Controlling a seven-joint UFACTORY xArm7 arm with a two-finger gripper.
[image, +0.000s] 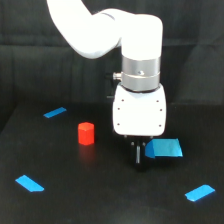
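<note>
My gripper (139, 160) points straight down, just left of a bright blue block-like piece (167, 147). Its dark fingers are small and hard to make out against the black surface, so how the fingers stand is unclear. The blue piece rests on the table, its left end close to the fingers; whether they touch it cannot be told. A red block (86, 133) stands apart to the left of the gripper.
Flat blue strips lie on the black table: one at the back left (55, 112), a front-left strip (29, 184) and a front-right strip (200, 192). The front middle is clear.
</note>
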